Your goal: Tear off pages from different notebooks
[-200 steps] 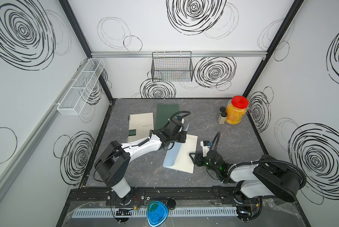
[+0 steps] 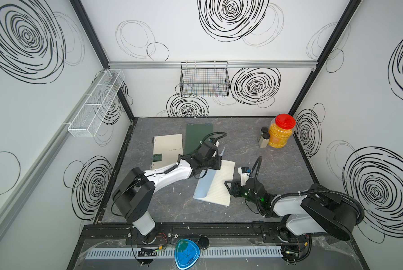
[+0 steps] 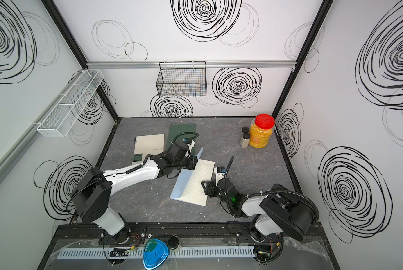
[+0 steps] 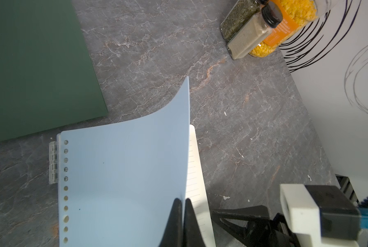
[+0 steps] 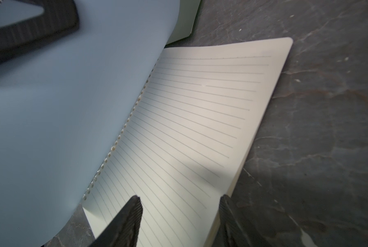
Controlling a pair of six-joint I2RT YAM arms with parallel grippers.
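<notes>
A light blue cover [image 4: 122, 173] is lifted and bowed, its free edge pinched in my left gripper, which is shut on it. Under it lies the notebook's lined cream page [image 5: 184, 107], with a row of binding holes along its left side. My right gripper stands part open over the notebook's right edge: one finger [image 5: 128, 218] is above the page, the other [image 5: 229, 218] beyond the edge. No page shows lifted between those fingers. A dark green notebook [image 2: 198, 135] and a cream spiral notebook [image 2: 169, 148] lie behind to the left.
Two spice bottles [image 2: 264, 138] and a red-lidded jar [image 2: 281, 130] stand at the back right. Wire baskets hang on the back wall [image 2: 204, 80] and left wall [image 2: 98, 103]. Bare grey tabletop [image 2: 273, 168] lies right of the open notebook.
</notes>
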